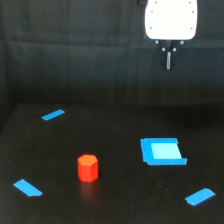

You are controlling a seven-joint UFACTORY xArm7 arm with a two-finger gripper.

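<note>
A red-orange hexagonal block [88, 168] stands upright on the dark table, left of the middle and toward the front. On the right lies a pale square outlined in blue tape [147, 152], with nothing on it. My gripper [168, 66] hangs high at the top right, far above the table and well away from the block. Its fingers look like one narrow dark shape, too small to show whether the fingers are apart.
Blue tape strips lie at the back left [53, 115], front left [27, 188] and front right [200, 197] of the table. A dark curtain [80, 60] hangs behind. The table between block and taped square is clear.
</note>
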